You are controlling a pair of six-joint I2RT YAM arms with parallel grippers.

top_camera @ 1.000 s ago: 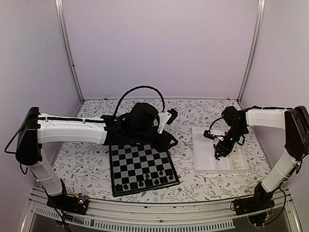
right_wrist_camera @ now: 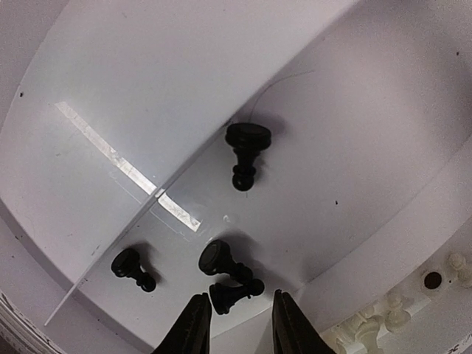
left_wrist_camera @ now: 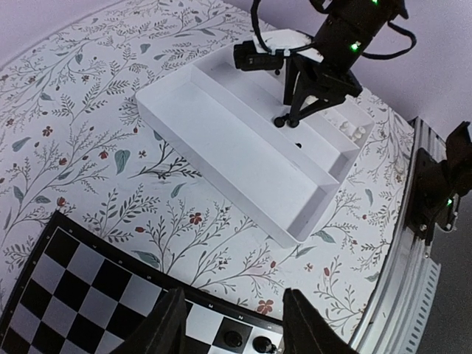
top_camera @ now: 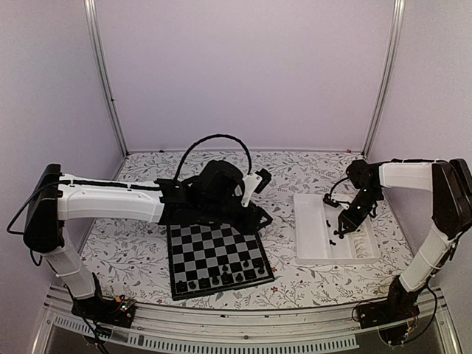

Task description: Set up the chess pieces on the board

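The chessboard (top_camera: 214, 262) holds several black pieces along its near rows. My left gripper (top_camera: 262, 221) hangs open over the board's right side, its fingers (left_wrist_camera: 168, 324) empty. My right gripper is open over the white tray (top_camera: 317, 251). In the right wrist view several black pawns lie on their sides in a compartment: one at the middle (right_wrist_camera: 245, 151), one at the lower left (right_wrist_camera: 129, 267), two together (right_wrist_camera: 217, 258) just beyond the fingertips.
Pale pieces (right_wrist_camera: 394, 317) lie in the tray's right compartment. The tray's left compartment (left_wrist_camera: 228, 155) is empty in the left wrist view. Patterned tabletop (left_wrist_camera: 88, 162) is clear between board and tray.
My right gripper has moved to the right and slightly back over the tray, uncovering dark pieces in the top view. The left arm has shifted very slightly.
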